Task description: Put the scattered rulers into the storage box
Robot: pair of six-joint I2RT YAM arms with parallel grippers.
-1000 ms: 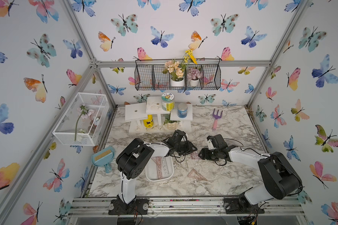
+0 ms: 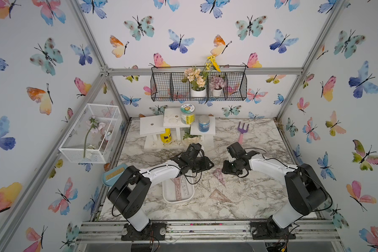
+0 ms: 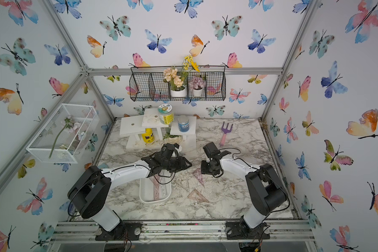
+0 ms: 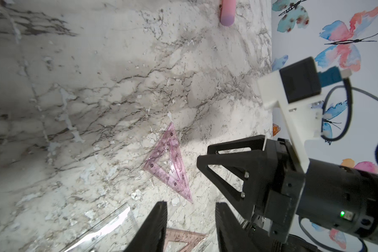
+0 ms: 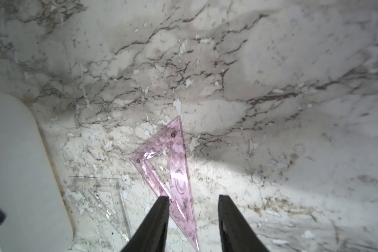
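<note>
A purple transparent triangle ruler [image 5: 179,176] lies flat on the marble table. In the right wrist view my right gripper hangs above it, fingers apart and nothing held between them. My left gripper is open and empty, and past its fingertips lies the same purple triangle [image 4: 180,172]. Nearer the table's front is an orange-pink triangle [image 2: 219,195]. A clear triangle [image 5: 126,216] rests left of the purple one. The white storage box [image 2: 179,202] contains a pink-patterned straight ruler [image 2: 178,188]; the left arm covers the box's back edge.
A purple fork [image 2: 241,133] with a pink handle lies farther back. White stepped shelves [image 2: 152,125] with cans stand behind the left arm. A blue dustpan with brush [image 2: 114,174] is at the left edge. Open table lies to the right.
My right gripper has shifted toward the back of the table, leaving more of the purple triangle visible. The left arm has swung left, its gripper now a little farther left. The purple triangle has shifted, a tip now pointing toward the table's front; the other rulers look unmoved.
</note>
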